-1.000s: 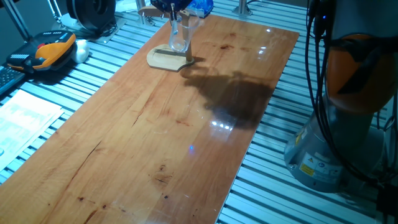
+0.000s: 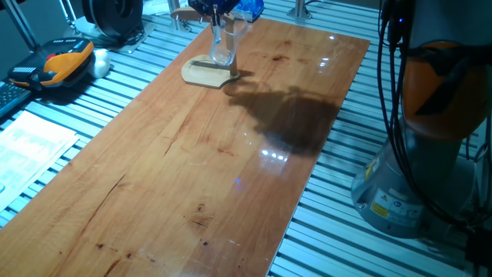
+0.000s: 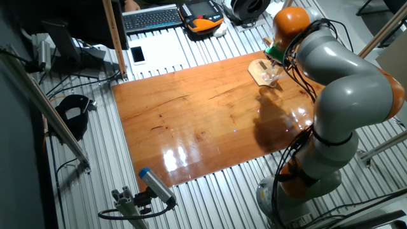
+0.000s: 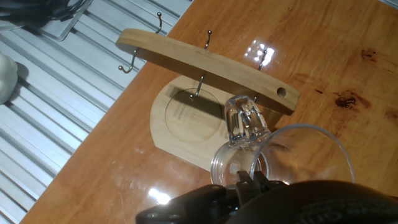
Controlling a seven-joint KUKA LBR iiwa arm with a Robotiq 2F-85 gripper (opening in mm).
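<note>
A clear glass cup [image 4: 305, 134] is at my gripper, whose dark fingertips are close together at its near side in the wrist view. They appear shut on the glass, though the contact is partly hidden. A clear, thick loop, apparently the handle, reaches toward the wooden rack [image 4: 217, 68]. That rack has a round-recessed base and a top bar with several metal hooks. The loop overlaps the bar near one hook; whether they touch I cannot tell. In exterior view 1 the glass [image 2: 224, 50] hangs in front of the rack's post, above its base [image 2: 207, 73].
The wooden board [image 3: 197, 121] is otherwise clear, with the arm's shadow on it. Beyond its edge are an orange-black device [image 2: 65, 61], a white mouse-like object [image 2: 100, 63] and papers [image 2: 34, 150]. A camera on a stand [image 3: 156, 186] is by the opposite edge.
The glass looks slightly shifted beside the rack's post. The rack and the rest of the table look the same.
</note>
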